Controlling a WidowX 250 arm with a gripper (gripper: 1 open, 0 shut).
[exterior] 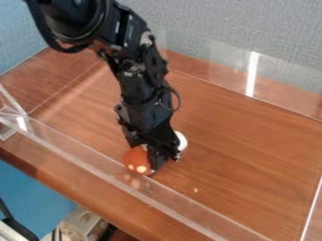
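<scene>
My black gripper (153,152) reaches down to the wooden table, shut on a small orange object with pale spots (136,162), which sits low just behind the clear front barrier. The gripper covers part of the object, so its full shape is hidden. The object's white end shows behind the gripper on the right, partly hidden.
The wooden surface (246,160) is bare to the right and at the back left. Clear barriers (94,168) edge it at the front and back. A textured grey wall stands behind; a blue area lies below at the front left.
</scene>
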